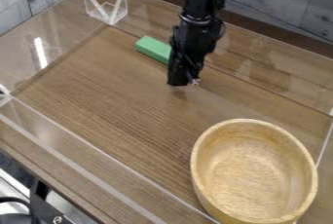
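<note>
The black gripper [185, 75] reaches down from the top of the view over the wooden table, its tip low at the near right end of a green block [154, 49]. It is shut, with nothing seen between its fingers. Part of the block is hidden behind the arm.
A round beige bowl [254, 170] sits at the lower right. A clear plastic holder [108, 5] stands at the back left, near the table's edge. The left and middle of the table [97, 111] are otherwise bare.
</note>
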